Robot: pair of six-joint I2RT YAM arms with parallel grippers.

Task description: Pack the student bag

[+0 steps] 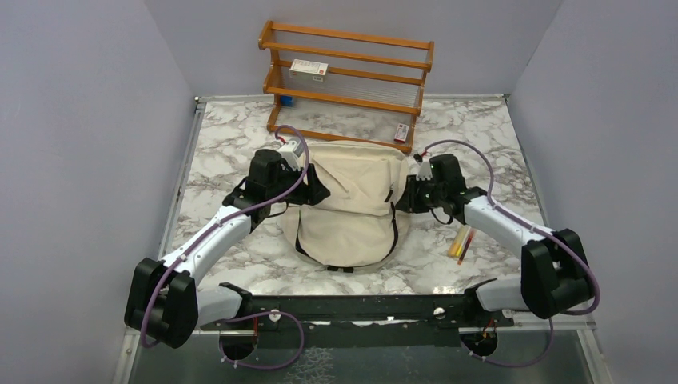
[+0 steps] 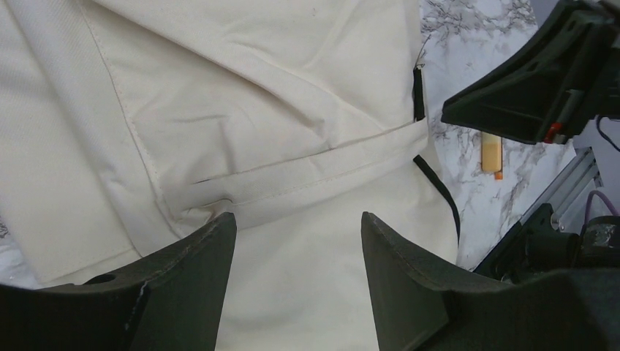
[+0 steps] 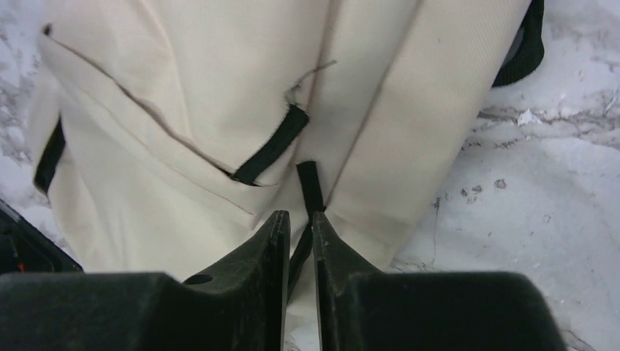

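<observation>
The cream cloth student bag (image 1: pixel 349 234) lies flat in the middle of the table, its pocket edge folded across the front and black straps or zip tape at its sides. Over its left part hangs my left gripper, open, with only bag cloth visible below the gap. At the bag's right edge is my right gripper. A narrow gap separates its fingers, and nothing is clearly held there. Just beyond those fingertips a black zip end (image 3: pixel 310 186) lies on the cloth. The bag's inside is hidden from every view.
Behind the bag stands a wooden rack (image 1: pixel 352 100) with a white box (image 1: pixel 309 70) on a shelf. A small red-and-white box (image 1: pixel 401 132) sits low at its right. Yellow and red pencil-like items (image 1: pixel 459 242) lie right of the bag. Bare marble shows on both sides.
</observation>
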